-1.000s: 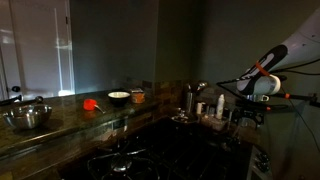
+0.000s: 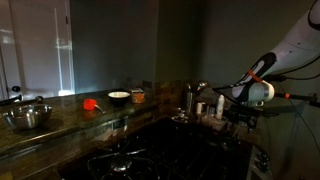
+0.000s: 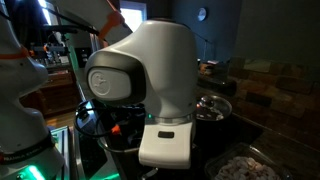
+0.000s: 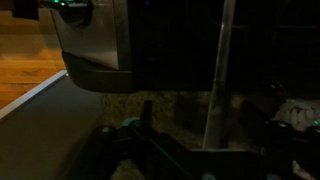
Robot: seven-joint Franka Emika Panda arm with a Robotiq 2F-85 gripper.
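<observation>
In the wrist view my gripper is dark against a dark background, its two fingertips apart. A thin pale upright bar or edge crosses the view between them; I cannot tell whether anything touches it. In exterior view 1 the white arm reaches in from the right, with the gripper end low over the right end of the stove, too dark to make out. The arm's white housing fills the middle of exterior view 2 and hides the fingers there.
A dark stove top spans the front. On the left counter stand a metal bowl, a red cup, a dark pan with pale contents and an orange pot. A white bottle stands near the arm.
The arm has come down a little at the right of exterior view 1. The bowl, cup, pan and pot stay where they were.
</observation>
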